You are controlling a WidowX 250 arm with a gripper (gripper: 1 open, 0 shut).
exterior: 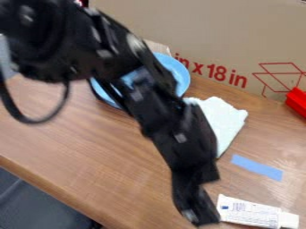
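Observation:
The black arm reaches from the upper left down toward the front right, somewhat blurred. Its gripper (199, 202) hangs low, its tip just left of a white tube (257, 214) lying at the table's front edge; the gap between its fingers is hard to make out. Behind the arm, a blue bowl (178, 72) is partly hidden. A white cloth (227, 118) lies right of the arm, and a blue strip (256, 167) is on the wooden table (72, 125).
A large cardboard box (227, 36) stands along the back. A red object (296, 102) sits at the right edge. The table's left part is clear; past its front edge is a dark grey area (30, 201) at lower left.

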